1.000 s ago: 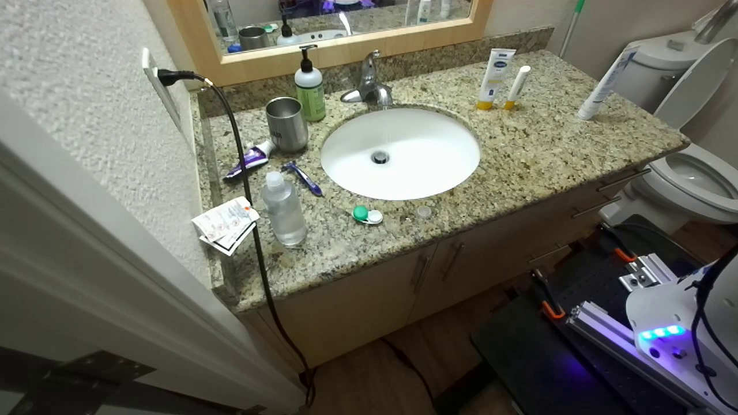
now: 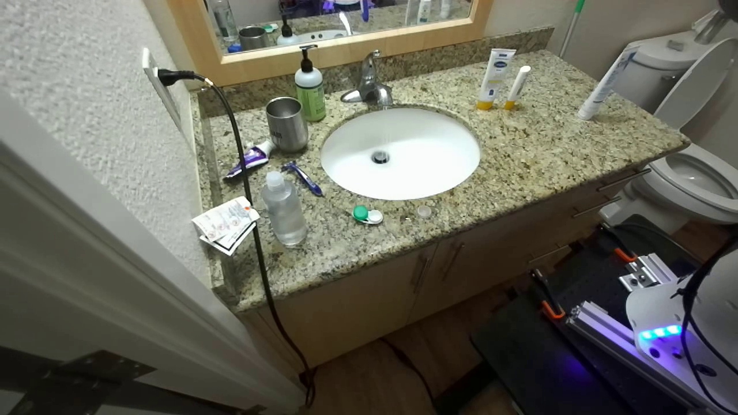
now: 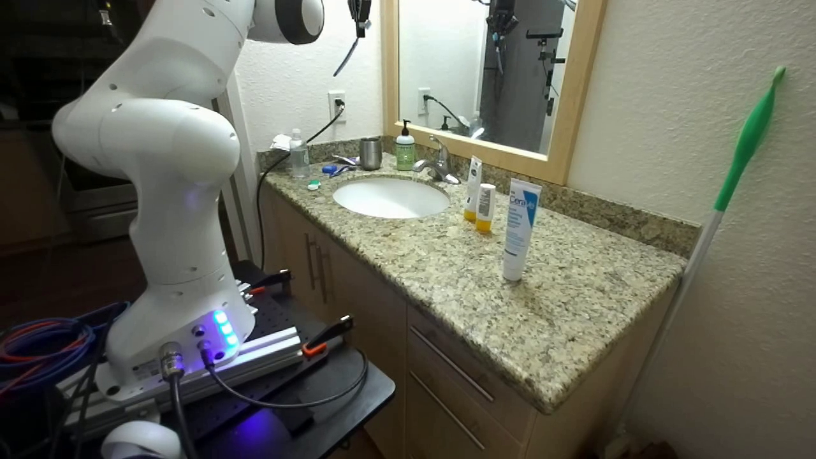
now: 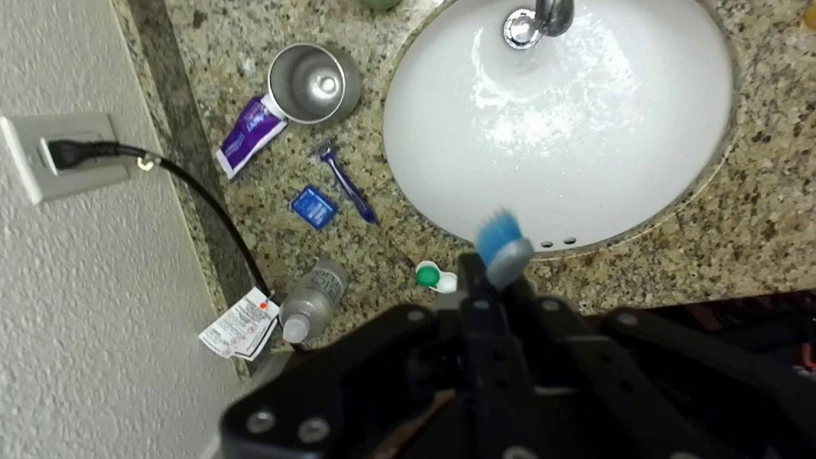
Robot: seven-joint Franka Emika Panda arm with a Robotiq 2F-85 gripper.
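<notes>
My gripper point(image 3: 359, 29) hangs high in the air, well above the counter, shut on a toothbrush point(image 3: 345, 57) that slants down from its fingers. In the wrist view the brush's blue bristles point(image 4: 498, 236) and grey head stick out past the dark fingers, overlapping the sink's near rim in the picture; the handle is mostly hidden. Below lies the white oval sink point(image 2: 401, 148). A thin stream of water falls from the faucet point(image 2: 373, 86). A steel cup point(image 4: 313, 83) stands left of the sink, its inside looking empty from above.
Left of the sink lie a purple toothpaste tube point(image 4: 250, 136), a razor point(image 4: 348, 186), a blue floss box point(image 4: 313, 206) and a clear bottle point(image 2: 283, 211). A contact lens case point(image 2: 367, 215) sits near the front edge. Black cable point(image 2: 242, 152) hangs down the left. Counter's right front is clear.
At the right edge of exterior view 1, the arm and its cable have shifted a little, and a dark part now shows in the upper right corner. The counter items have not moved.
</notes>
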